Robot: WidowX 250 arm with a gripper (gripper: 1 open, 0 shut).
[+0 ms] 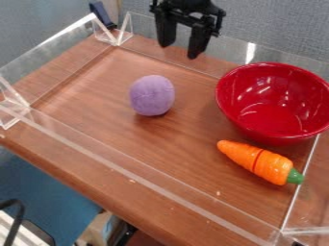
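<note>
My black gripper (184, 38) hangs at the top centre of the camera view, above the back of the tray, its two dark fingers spread apart with nothing seen between them. Below it a purple ball (152, 95) rests on the wooden floor. A red bowl (272, 101) stands at the right, and an orange toy carrot (260, 161) with a green top lies in front of it.
Clear low walls enclose the wooden surface (141, 168), which is bare at the front left and middle. A dark blue object (100, 14) is at the back-left corner.
</note>
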